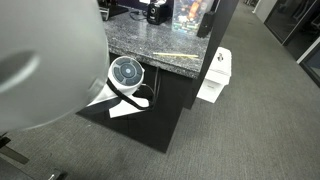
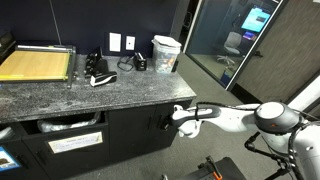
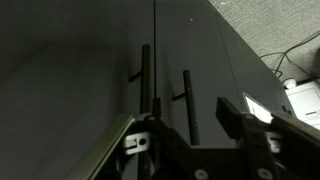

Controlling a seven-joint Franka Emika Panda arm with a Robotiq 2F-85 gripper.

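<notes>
In the wrist view my gripper has its dark fingers apart, with no object visibly held. Ahead of it are dark cabinet doors with two slim black bar handles, a left handle and a right handle. The right handle appears between the fingers in the picture, but whether it is within reach or touched cannot be told. In exterior view 2 the white arm reaches left to the cabinet front below the counter; the fingers are too small to make out there.
The grey countertop overhangs the cabinets and carries a tub of colourful packets, black devices and a wooden paper cutter. A drawer at the left stands open. On the carpet to the right in exterior view 1 stands a white box.
</notes>
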